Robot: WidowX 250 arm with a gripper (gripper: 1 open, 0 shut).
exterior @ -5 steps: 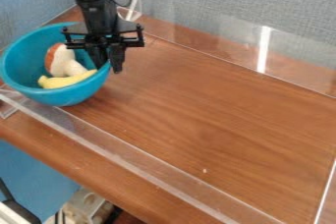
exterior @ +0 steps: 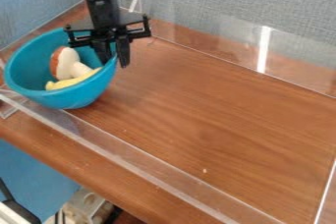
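A black gripper (exterior: pixel 114 49) hangs from the top left, its fingers down at the right rim of a teal bowl (exterior: pixel 29 71), apparently shut on that rim. Inside the bowl lie a white and orange-red round object (exterior: pixel 66 63) and a yellow elongated object (exterior: pixel 70 80), probably a banana.
The wooden table (exterior: pixel 217 120) is clear to the right of the bowl. Clear plastic strips run along its edges, with a grey speckled wall behind. Below the front left edge are a blue surface and some hardware.
The gripper and bowl have shifted slightly over the last second, both a little to the right.
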